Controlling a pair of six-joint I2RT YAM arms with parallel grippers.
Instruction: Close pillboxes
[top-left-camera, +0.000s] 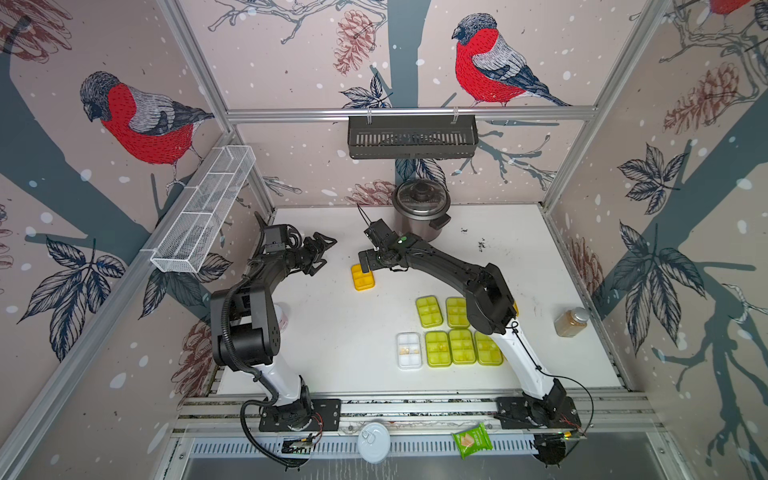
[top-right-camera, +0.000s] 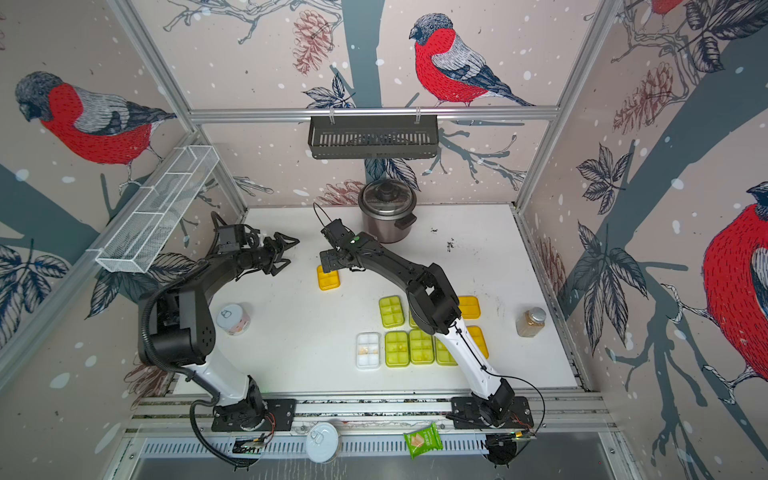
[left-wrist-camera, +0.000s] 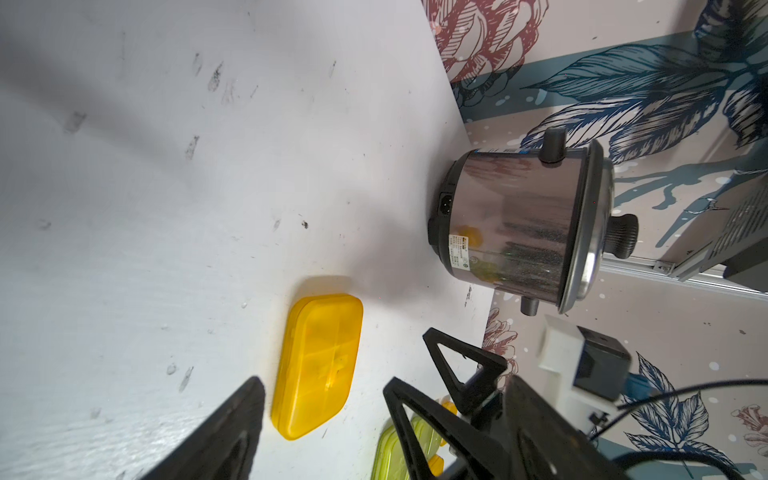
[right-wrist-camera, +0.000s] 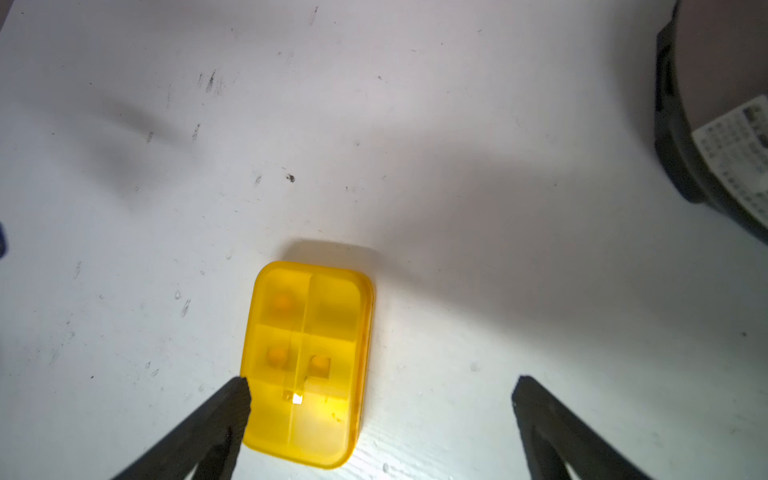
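A yellow pillbox (top-left-camera: 363, 277) sits alone on the white table, in both top views below and between the grippers. In the right wrist view small pills show through the yellow pillbox (right-wrist-camera: 328, 308); no raised lid is visible on it. My right gripper is open above the table, with the box toward its left finger. In the top left view that right gripper (top-left-camera: 367, 259) partly overlaps the box's far edge. Farther left, my left gripper (top-left-camera: 325, 254) stands open and empty, apart from the box. Several green pillboxes (top-left-camera: 461, 346) and a white one (top-left-camera: 409, 350) lie nearer the front.
A dark pot (top-left-camera: 421, 209) stands close behind my right arm. More yellow pillboxes (top-right-camera: 469, 306) lie beyond that arm, partly hidden by it. A jar (top-left-camera: 571, 322) is at the far right, a round container (top-right-camera: 233, 318) at the left. The table's left-centre front is clear.
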